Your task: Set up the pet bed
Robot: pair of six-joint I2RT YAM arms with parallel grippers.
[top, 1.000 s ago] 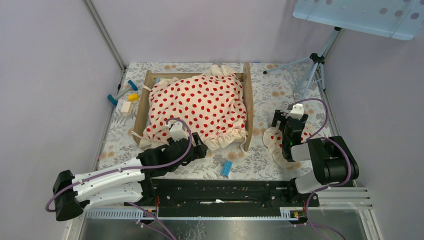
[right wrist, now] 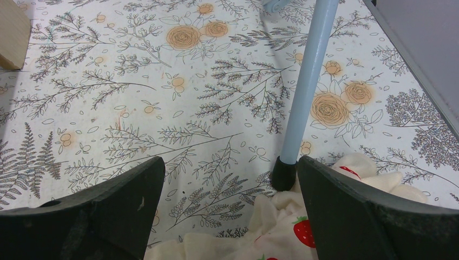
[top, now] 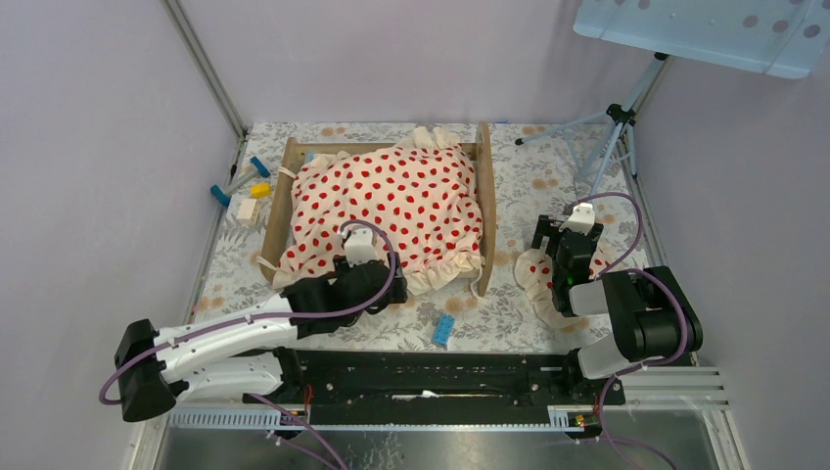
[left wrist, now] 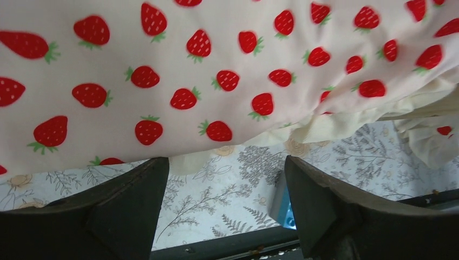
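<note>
A wooden pet bed frame (top: 485, 171) holds a strawberry-print cushion (top: 382, 196) with ruffled cream edges and loose ties, spilling over the front. My left gripper is open above the cushion's front edge, nothing between its fingers; the floral table shows through the gap. My right gripper stands open at the right, over a smaller strawberry-print fabric piece (right wrist: 287, 235) with a frill.
A light blue stand (top: 612, 137) stands at the back right. A blue block (top: 443, 329) lies at the front. A yellow block (top: 260, 190), a pale block (top: 248, 210) and a blue-ended bar lie left of the bed.
My left arm has moved up and slightly right, further over the cushion's front. The right arm and the fabrics look unchanged.
</note>
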